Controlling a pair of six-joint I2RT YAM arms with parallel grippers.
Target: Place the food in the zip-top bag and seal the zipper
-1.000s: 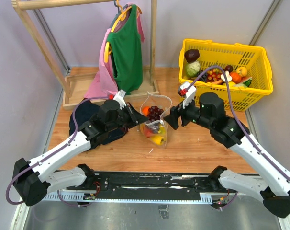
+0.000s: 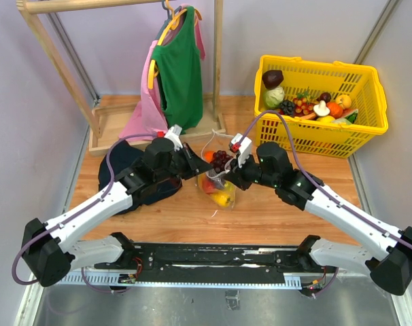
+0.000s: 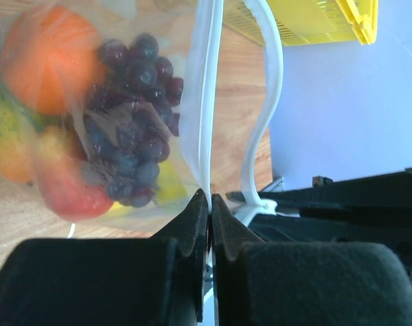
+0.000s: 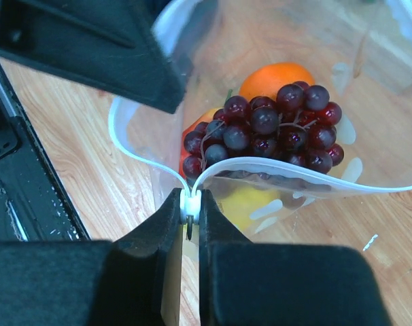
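Observation:
The clear zip bag [image 2: 216, 193] stands upright mid-table, holding dark grapes [image 4: 264, 121], an orange [image 3: 53, 61], a red fruit [image 3: 70, 183] and yellow produce [image 2: 223, 198]. My left gripper is at the bag's left rim, fingers close together on its white edge; how firmly they close is unclear. My right gripper is shut on the white zipper at the other side, where two rim strands meet. The bag's mouth is open between them.
A yellow basket [image 2: 321, 142] of produce stands back right. A wooden rack [image 2: 217, 54] with garments is back left, and a dark cloth [image 2: 111, 170] lies left of the bag. The front table is clear.
My right arm has moved left and down to the bag's rim. My left arm has shifted only slightly.

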